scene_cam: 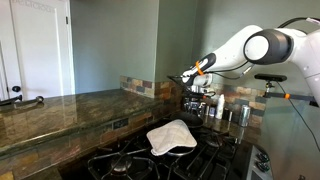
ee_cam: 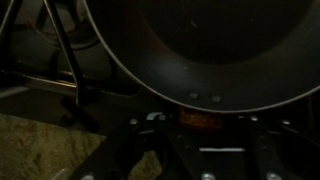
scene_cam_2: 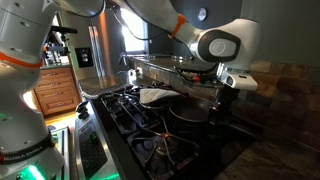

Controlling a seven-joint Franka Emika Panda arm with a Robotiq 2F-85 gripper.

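Observation:
A dark round pan (ee_cam: 240,50) fills the upper part of the wrist view, with two rivets on its near wall. Below the rivets a reddish-brown handle (ee_cam: 200,120) runs toward my gripper, whose dark fingers lie around it; the gap is too dark to judge. In exterior view 2 the pan (scene_cam_2: 190,109) rests on the stove beneath my arm, and the gripper (scene_cam_2: 226,122) is low by its wall-side edge. Exterior view 1 has the gripper (scene_cam: 192,97) at the far end of the stove, its fingers unclear.
A white cloth (scene_cam: 172,137) is spread over part of the black stove (scene_cam: 125,165). Bottles (scene_cam: 220,105) and a metal can (scene_cam: 244,116) stand beside the far end. The stone counter (scene_cam: 75,112) along the left is clear.

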